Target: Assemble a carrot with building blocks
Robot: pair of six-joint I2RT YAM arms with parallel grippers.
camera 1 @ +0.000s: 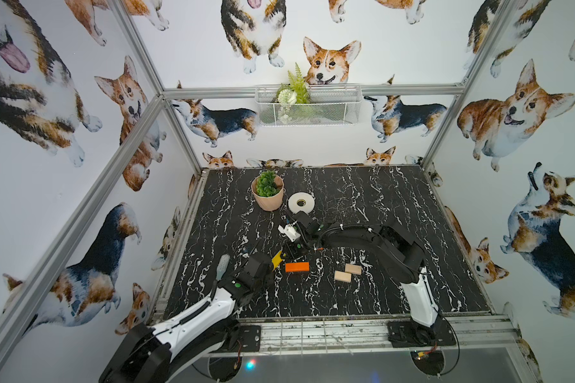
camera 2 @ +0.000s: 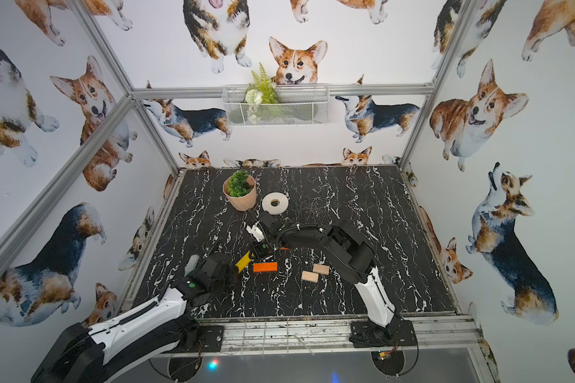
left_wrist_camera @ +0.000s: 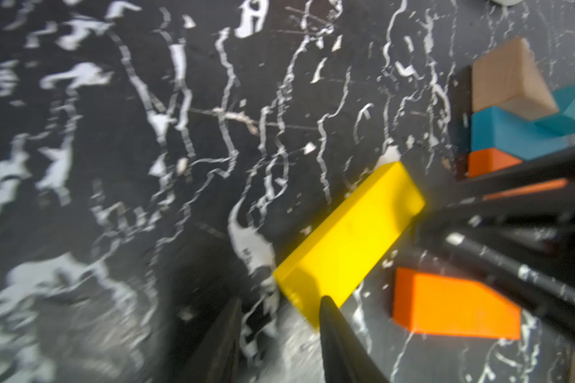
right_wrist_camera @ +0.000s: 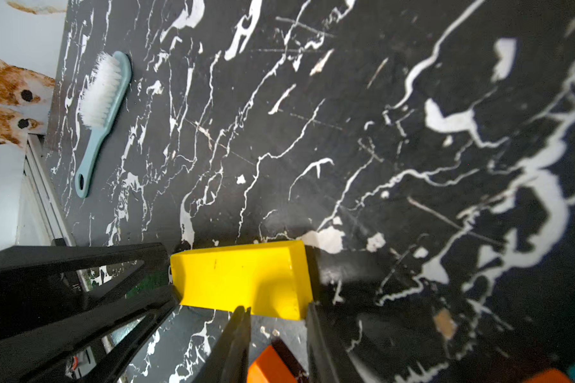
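On the dark marbled table a yellow block [camera 1: 276, 258] lies slantwise between my two grippers. My left gripper is open at its near end in the left wrist view; one finger overlaps the block's corner. From the other end comes my right gripper, its fingers apart close to the block's edge; firm contact cannot be told. An orange block [left_wrist_camera: 456, 303] lies just right of the yellow one. Partly behind the right gripper in the left wrist view sit teal pieces [left_wrist_camera: 514, 132], a wooden piece [left_wrist_camera: 508, 76] and another orange piece [left_wrist_camera: 490, 161], close together.
Two wooden blocks [camera 1: 343, 276] lie to the right of the orange block. A brush [right_wrist_camera: 102, 95] lies on the left side. At the back stand a potted plant [camera 1: 268, 199] and a white tape roll [camera 1: 294, 208]. The table's right side is clear.
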